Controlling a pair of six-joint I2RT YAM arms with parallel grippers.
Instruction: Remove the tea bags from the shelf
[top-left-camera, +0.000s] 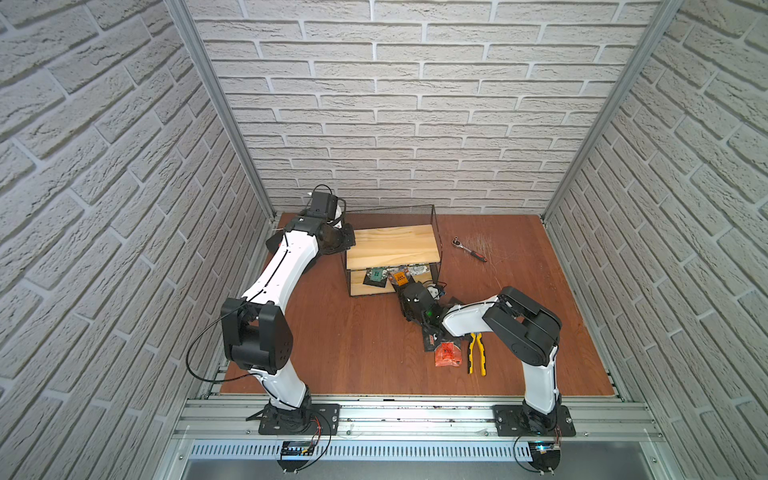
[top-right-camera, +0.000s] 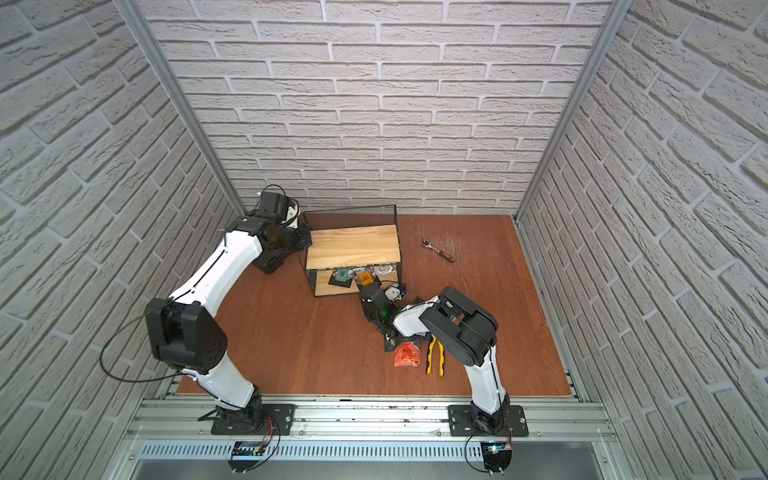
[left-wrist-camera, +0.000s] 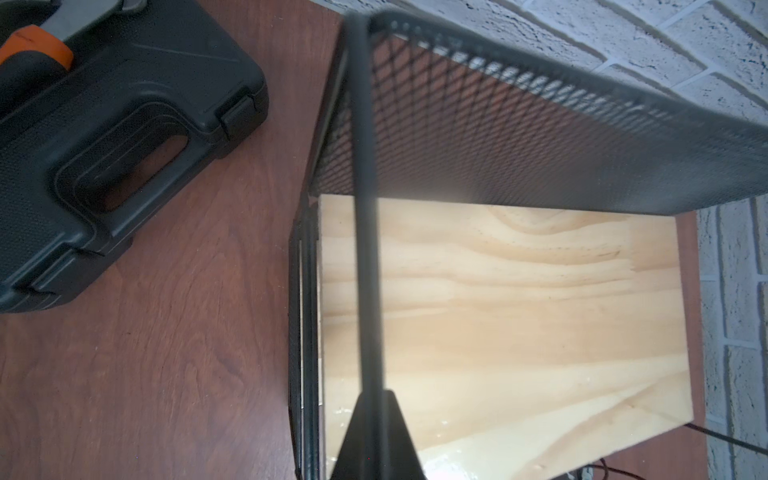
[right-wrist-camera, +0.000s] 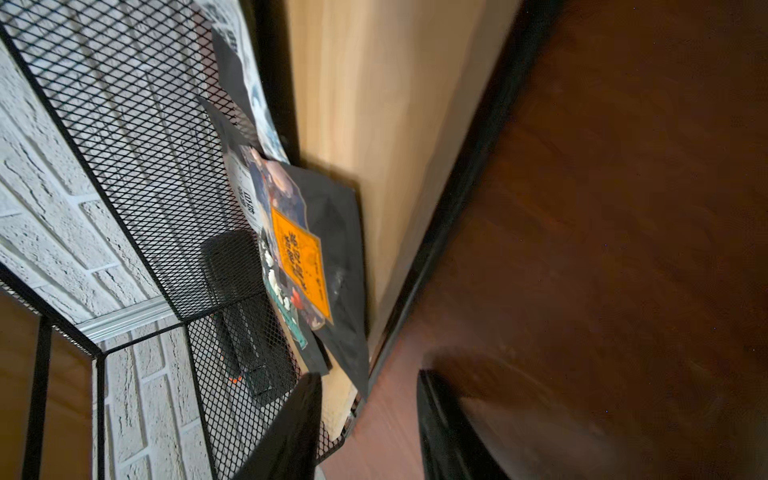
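On the wooden lower shelf, a dark tea bag with an orange label (right-wrist-camera: 300, 256) lies at an angle, its near corner at the shelf's front edge. Beside it sit a green-labelled bag (top-left-camera: 376, 276) and a whitish bag (right-wrist-camera: 260, 96). My right gripper is open in front of the orange-labelled bag, its fingers empty. In the left wrist view my left gripper is shut on a thin black rim of the mesh shelf (left-wrist-camera: 364, 240). A red bag (top-left-camera: 448, 354) lies on the table below the right arm.
Yellow-handled pliers (top-left-camera: 477, 352) lie to the right of the red bag. A ratchet (top-left-camera: 469, 250) rests at the back right, and a black case (left-wrist-camera: 136, 144) stands left of the shelf. The table's front left is clear.
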